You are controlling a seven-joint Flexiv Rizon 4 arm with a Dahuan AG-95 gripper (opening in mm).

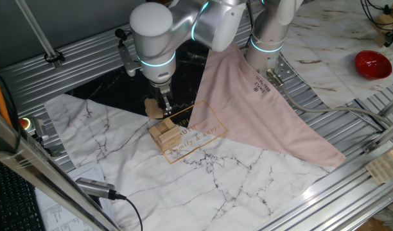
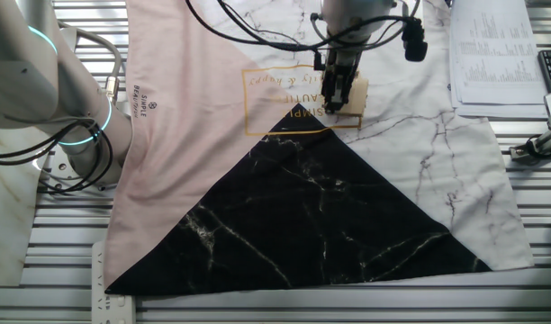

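My gripper (image 1: 166, 109) points down over the black part of the cloth, beside a small wooden stack (image 1: 165, 137). A tan wooden block (image 1: 153, 108) is at the left side of its fingers in exterior view 1, raised and moving along with them, so the gripper appears shut on it. From exterior view 2 the dark gripper (image 2: 335, 101) covers part of the pale wood (image 2: 355, 95); held block and stack cannot be told apart there.
The cloth (image 1: 241, 173), white, black and pink, covers the table's middle, with wide free room in front. A red bowl (image 1: 373, 65) stands far right. A camera-like device (image 1: 97, 188) with a cable and a metal post are at the left front.
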